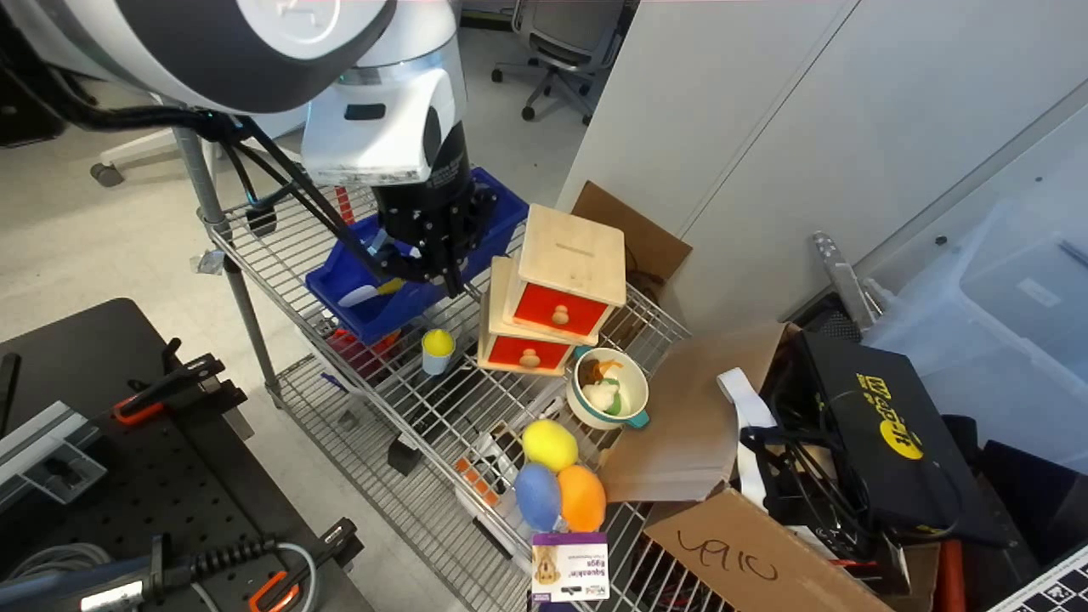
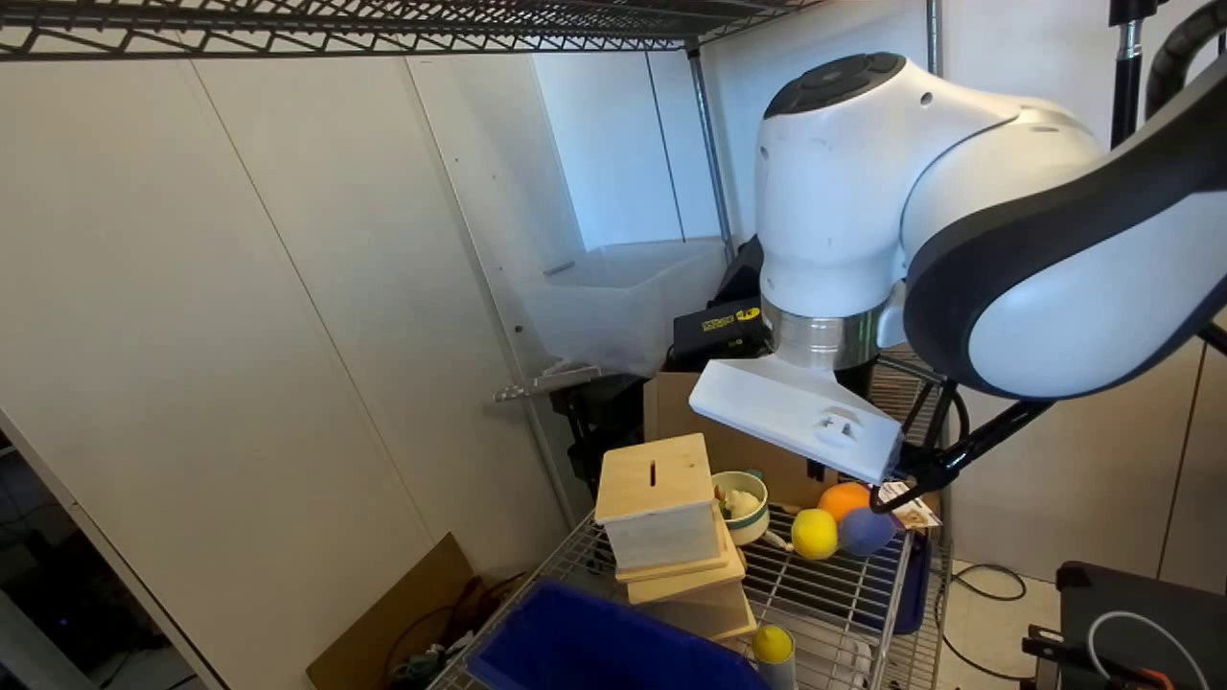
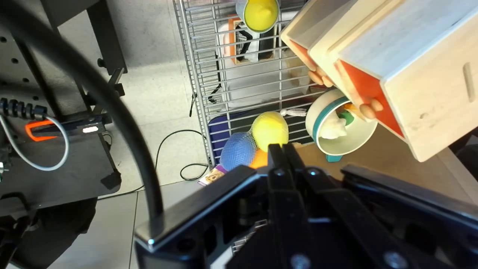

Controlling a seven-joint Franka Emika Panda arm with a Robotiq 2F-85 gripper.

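My gripper is shut, with nothing visible between its fingertips. In exterior view 1 it hangs over the near side of the blue bin, left of two stacked wooden boxes with red fronts. A spatula with a white blade and yellow handle lies in the bin. On the wire shelf stands a grey cup with a yellow top. Beyond the boxes sits a cream bowl holding small toy pieces. Yellow, blue and orange balls in netting lie together with a printed card.
An open cardboard box with cables and a black case stands right of the shelf. A black workbench is at the lower left. Bare wire shelf shows between cup and balls.
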